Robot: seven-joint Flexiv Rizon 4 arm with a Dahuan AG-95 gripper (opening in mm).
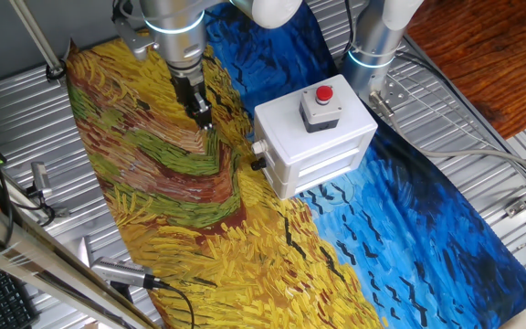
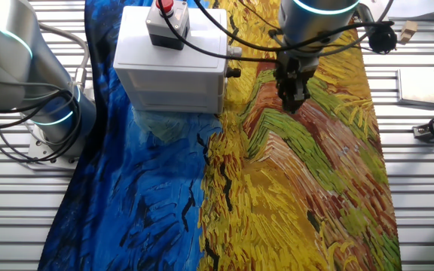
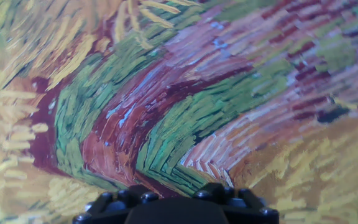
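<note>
My gripper [image 1: 206, 127] is a dark tool hanging from the arm over the green and brown bands of the painted cloth [image 1: 167, 251], left of the white box. In exterior view 2 the gripper [image 2: 294, 104] appears as a dark shape right of that box. Only the dark tops of its fingers [image 3: 219, 193] reach into the bottom of the wrist view, and how far apart the tips stand is unclear. No object shows between them. Ahead of the wrist camera there is only the printed cloth.
A white box [image 1: 304, 146] with a red button [image 1: 324, 94] on top stands mid-cloth, with dark knobs on its side. Another arm [image 1: 370, 59] rises behind it. A cabled metal device [image 1: 124, 272] lies by the cloth's left edge. Yellow cloth in front is clear.
</note>
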